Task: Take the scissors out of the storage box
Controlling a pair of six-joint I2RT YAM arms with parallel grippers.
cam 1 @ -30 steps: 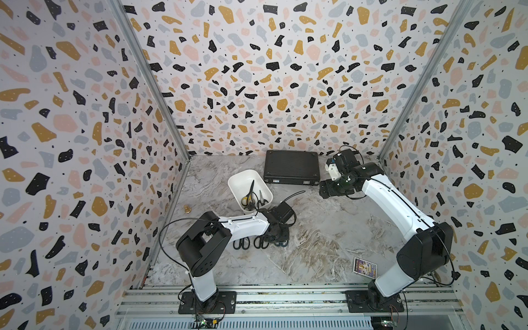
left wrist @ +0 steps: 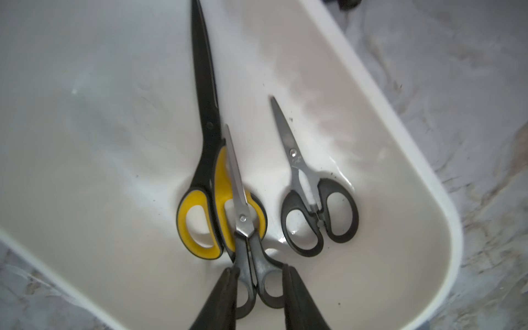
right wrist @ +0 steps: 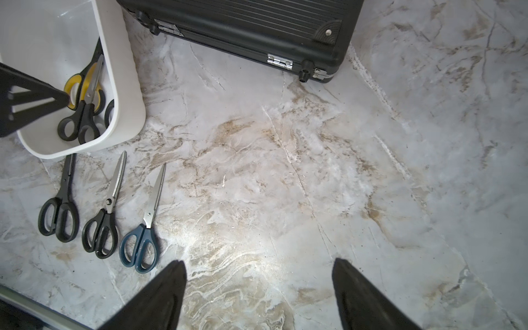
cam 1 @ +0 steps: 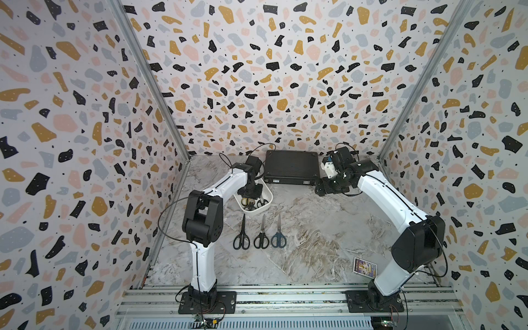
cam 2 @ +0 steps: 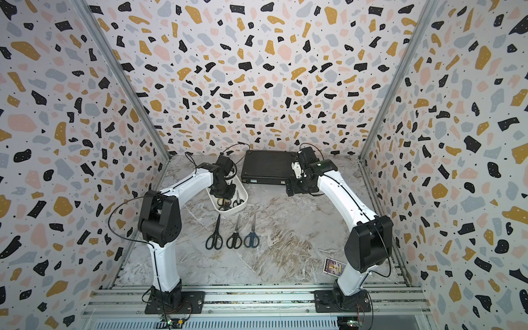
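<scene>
The white storage box (left wrist: 401,137) holds three pairs of scissors: yellow-and-black scissors (left wrist: 208,93), dark grey-handled scissors (left wrist: 244,222) lying across their handle, and small black-handled scissors (left wrist: 338,222) apart to the right. My left gripper is over the box, partly open; the grey handles show between its fingers in the left wrist view, not gripped. On the table in front of the box lie black scissors (right wrist: 60,211), dark-handled scissors (right wrist: 104,225) and blue-handled scissors (right wrist: 142,239), side by side. Away to the right, my right gripper hangs open and empty.
A black case (cam 1: 291,166) stands behind and right of the box. A small printed card (cam 1: 364,267) lies near the front right edge. The table's middle and right (right wrist: 308,181) are otherwise bare.
My left arm has swung back and left, from above the blue-handled scissors to above the box, uncovering the scissors row. The right arm has shifted slightly left.
</scene>
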